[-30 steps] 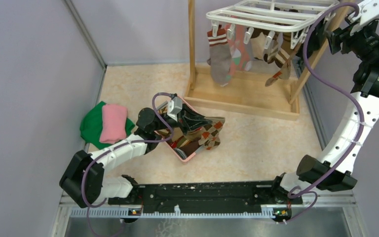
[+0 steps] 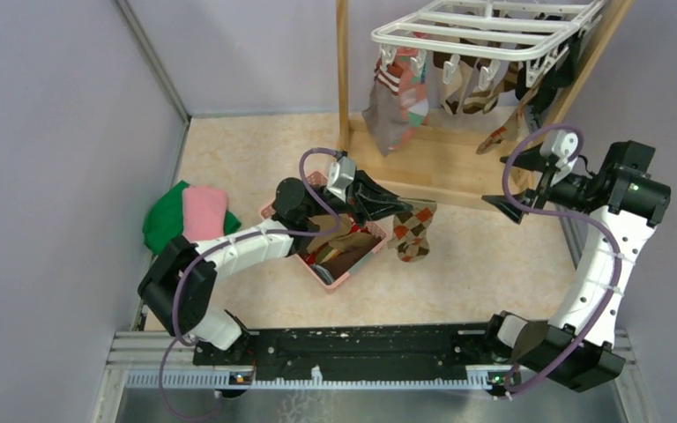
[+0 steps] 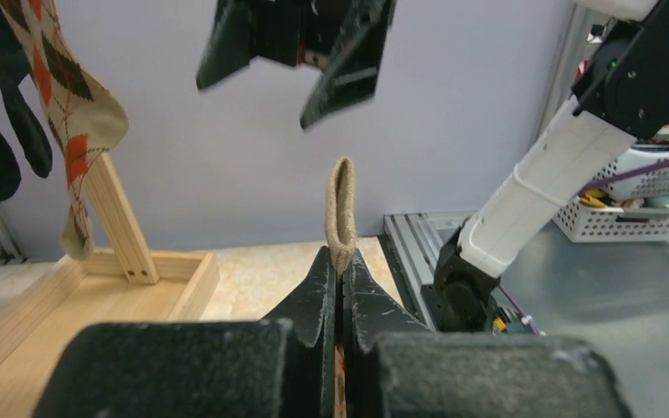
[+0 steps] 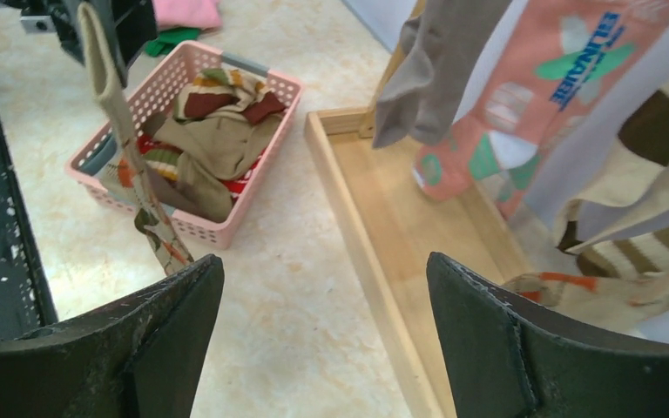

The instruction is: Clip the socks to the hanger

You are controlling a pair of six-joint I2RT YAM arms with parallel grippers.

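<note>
An argyle sock [image 2: 412,233] in orange, brown and beige hangs from my left gripper [image 2: 405,208], which is shut on its edge. In the left wrist view a tan fold of the sock [image 3: 341,218] sticks up beyond the closed fingertips. At the right, near the wooden stand, my right gripper [image 2: 497,181] has its fingers apart, with nothing between them. The sock [image 4: 131,148] also shows at the left of the right wrist view, away from those fingers. The white hanger [image 2: 463,41] holds several socks by its clips, among them another argyle sock [image 3: 78,131].
A pink basket [image 2: 344,280] with more socks stands below the left arm. Green cloth [image 2: 164,220] and pink cloth [image 2: 203,214] lie at the left. The wooden stand [image 2: 458,192] rises at the back. The table's front right is clear.
My left gripper has carried the argyle sock rightward, off the basket. The right gripper has come down and left from beside the hanger. The hanging socks have swung.
</note>
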